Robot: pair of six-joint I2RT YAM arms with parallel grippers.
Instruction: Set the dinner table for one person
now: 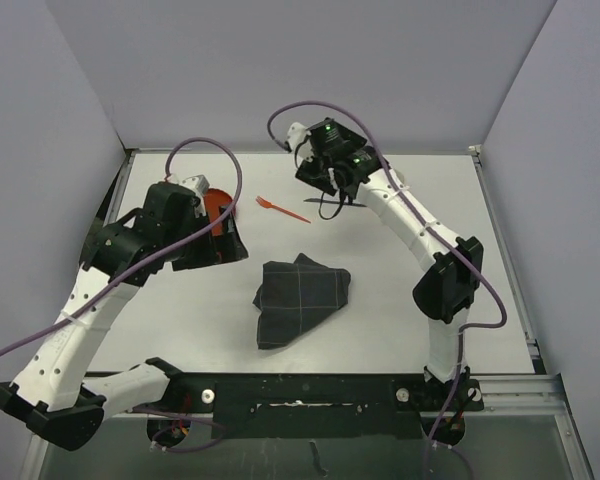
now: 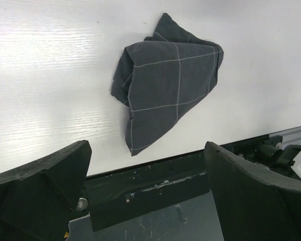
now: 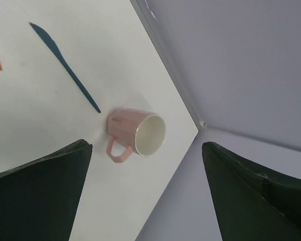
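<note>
A folded dark checked napkin (image 1: pixel 300 300) lies on the table's near middle, seen also below my open left gripper. An orange plate (image 1: pixel 218 200) is partly hidden behind that gripper in the top view. An orange fork (image 1: pixel 280 208) lies right of it, and a dark knife (image 3: pixel 65 65) farther right. A pink mug (image 3: pixel 125 125) lies under my right gripper, which is open above it with nothing between its fingers; in the top view the arm hides most of the mug.
The white table (image 1: pixel 430 320) is clear at the front right and front left. Walls border it at the back and sides.
</note>
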